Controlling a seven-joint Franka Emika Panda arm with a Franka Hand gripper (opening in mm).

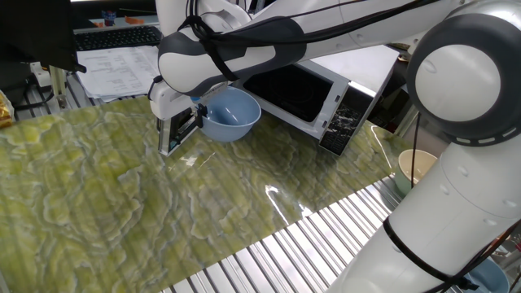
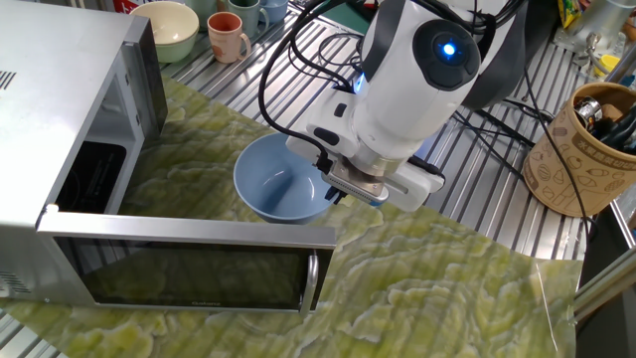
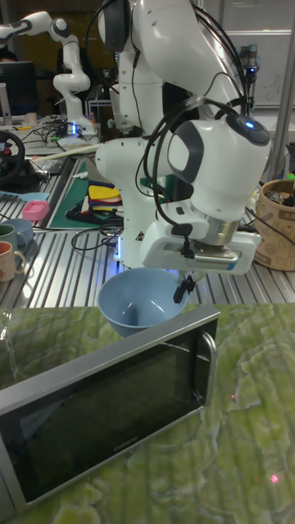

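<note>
A light blue bowl (image 2: 281, 179) stands by the inner side of the open microwave door (image 2: 189, 268). My gripper (image 3: 184, 289) is at the bowl's right rim in exterior view 3, its dark fingers pointing down close together. Whether the rim lies between them or beside them cannot be made out. In exterior view 1, the arm covers much of the hand, and the blue bowl (image 1: 230, 114) shows just right of it. The microwave (image 2: 60, 109) has an empty-looking dark interior in the parts that show. In exterior view 3 the door (image 3: 113, 410) hides the bowl's lower part.
A green marbled mat (image 1: 89, 195) covers the work surface, widely clear away from the microwave. A cream bowl (image 2: 167, 30) and a pink mug (image 2: 228, 38) stand behind the microwave. A patterned bucket of tools (image 2: 576, 159) stands at the right.
</note>
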